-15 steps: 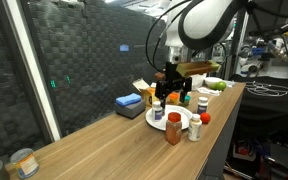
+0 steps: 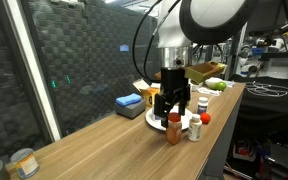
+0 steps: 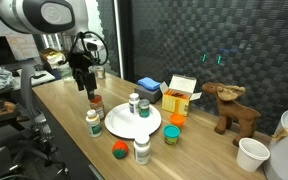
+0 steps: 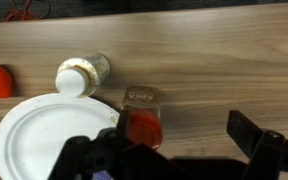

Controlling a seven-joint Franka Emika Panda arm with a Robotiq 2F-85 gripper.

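A reddish-brown spice bottle [image 2: 174,128] stands upright on the wooden table, close to the white plate [image 3: 121,122]. My gripper [image 2: 170,106] hangs low over it, pointing down. In the wrist view the bottle's orange-red cap [image 4: 144,128] shows between the two spread fingers, much closer to the left one; the open gripper has bare table near its right finger. In exterior view 2 the arm covers part of the bottle [image 3: 97,104]. Whether a finger touches it I cannot tell.
Beside the bottle stands a small white-capped bottle [image 4: 80,76]. A tomato [image 3: 120,149], a white bottle [image 3: 142,151] and a teal-banded jar [image 3: 171,134] surround the plate. Farther back are a yellow box [image 3: 181,93], a toy moose [image 3: 234,112] and a white cup [image 3: 252,154].
My gripper has moved level, closer to exterior camera 1, from above the plate to just over the spice bottle. The bottle stands in the same place.
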